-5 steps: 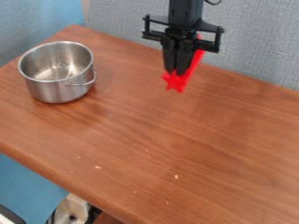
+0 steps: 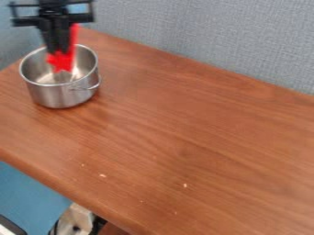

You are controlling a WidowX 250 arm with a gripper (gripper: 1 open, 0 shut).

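My black gripper (image 2: 59,53) is over the steel pot (image 2: 50,92) at the upper left, shut on a red object (image 2: 64,60) that is blurred and hangs down within the outline of the pot's opening. Whether the red object touches the pot cannot be told.
The wooden table (image 2: 185,128) is bare to the right and front, apart from small pale specks. A grey padded wall (image 2: 208,37) runs along the back, and the table's front left edge borders a blue area (image 2: 31,197).
My gripper has moved left with the red object, from over the middle back of the table to over the pot. The pot has stayed in place.
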